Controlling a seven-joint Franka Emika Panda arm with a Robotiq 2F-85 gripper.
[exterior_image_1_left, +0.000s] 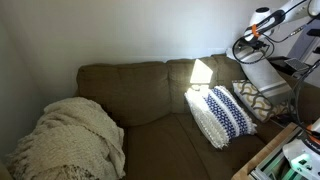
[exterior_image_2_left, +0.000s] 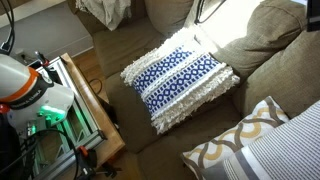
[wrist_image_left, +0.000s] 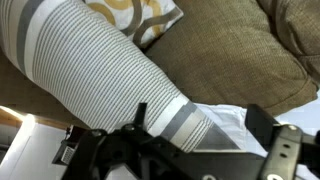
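Observation:
My gripper stands open in the wrist view, its two black fingers apart. Below it in that view lies a grey-and-white striped pillow (wrist_image_left: 105, 65), with one end reaching under the gap between the fingers; contact cannot be made out. The same pillow (exterior_image_2_left: 282, 148) leans at the lower right of the second exterior view. Beside it is a white pillow with yellow and grey curves (exterior_image_2_left: 238, 135). A blue-and-white fringed pillow (exterior_image_2_left: 180, 78) rests on the brown couch (exterior_image_1_left: 140, 100), left of these two in the first exterior view.
A cream knitted blanket (exterior_image_1_left: 70, 145) is draped over the couch's left end. Between blanket and pillows the seat is clear. A wooden edge (exterior_image_2_left: 95, 105) runs beside the robot base (exterior_image_2_left: 35, 90). The wall rises behind the couch back.

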